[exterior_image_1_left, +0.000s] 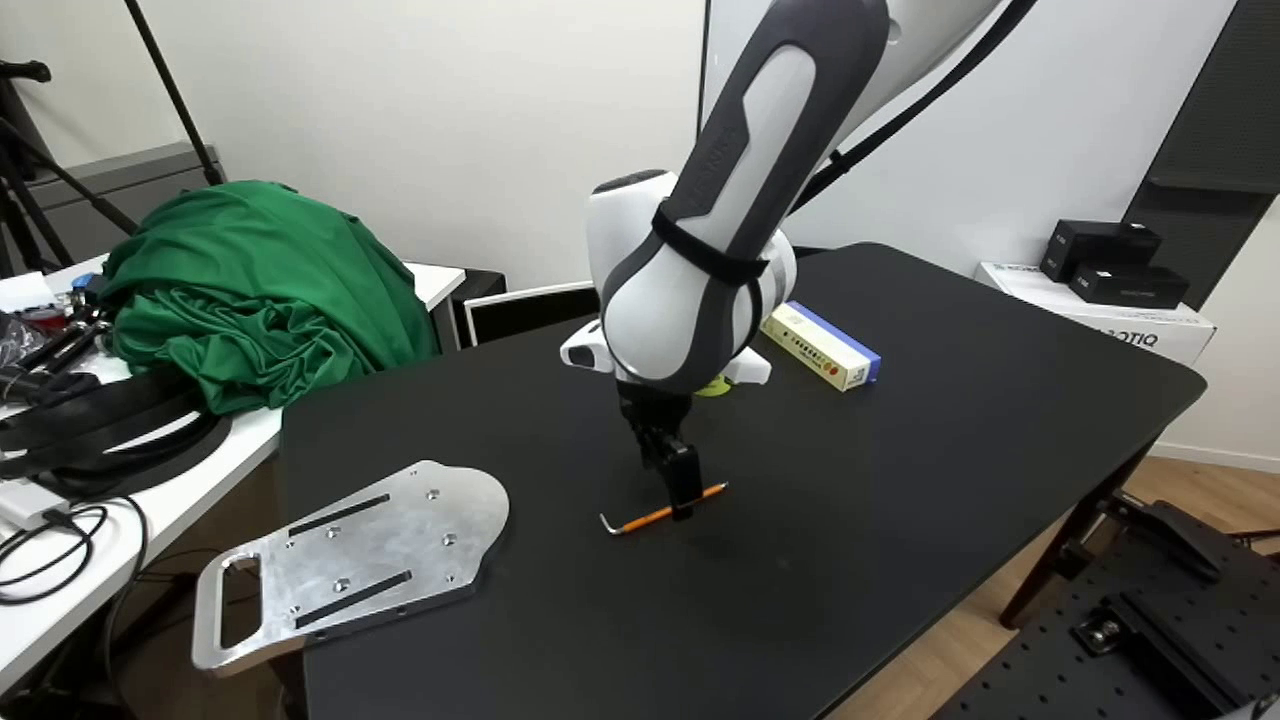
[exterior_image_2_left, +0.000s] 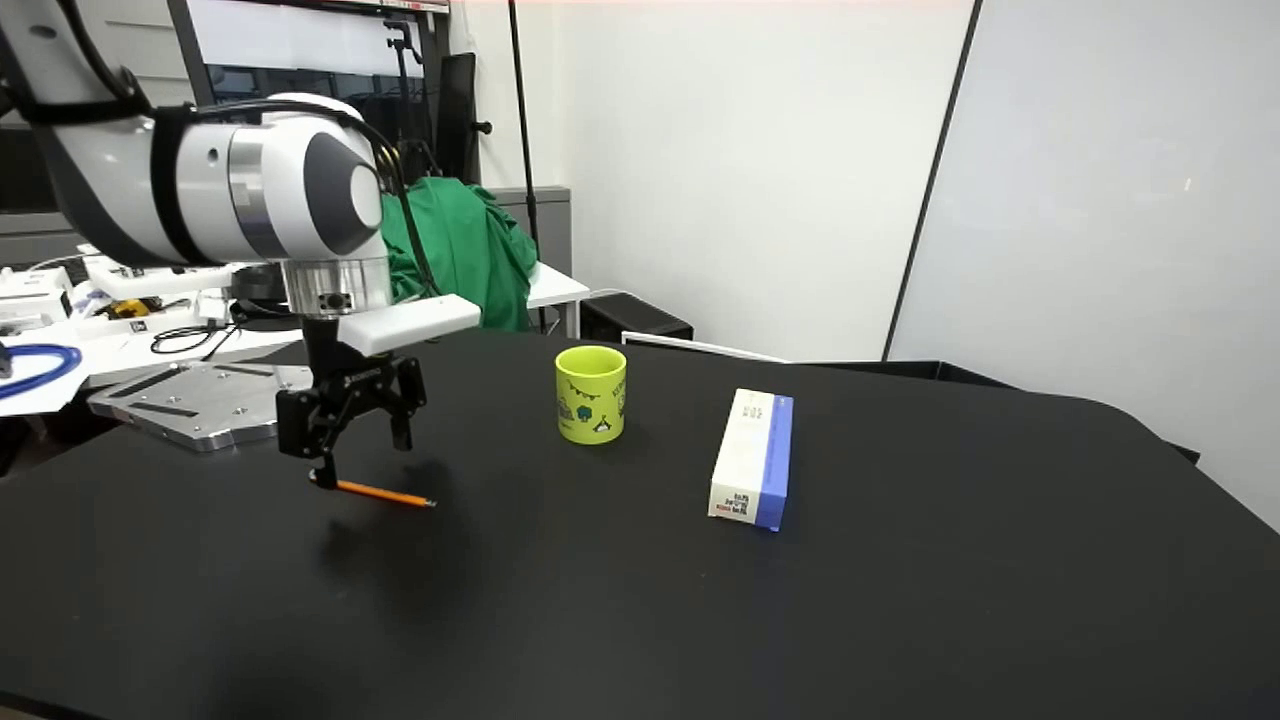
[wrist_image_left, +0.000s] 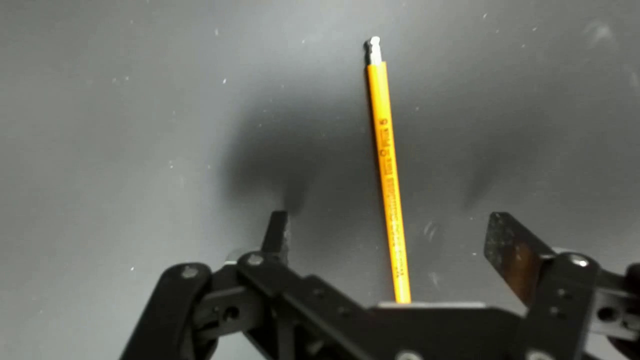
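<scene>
An orange hex key (wrist_image_left: 390, 180) with bare metal ends lies flat on the black table, its bent end toward the metal plate in exterior view 1. Above it hangs my gripper, open, its two fingers wide apart and the key's shaft running between them in the wrist view, nearer the right finger. No contact with the key shows there, and the key's lower end is hidden behind the gripper body. From exterior view 2, the gripper (exterior_image_2_left: 366, 450) hovers low over the key (exterior_image_2_left: 384, 493), one finger overlapping its left part.
A lime-green mug (exterior_image_2_left: 590, 396) stands upright farther back. Right of it lies a white and blue box (exterior_image_2_left: 750, 462). A silver metal plate (exterior_image_1_left: 396, 540) sits at the table's left edge. The table's right side (exterior_image_1_left: 960, 396) is bare.
</scene>
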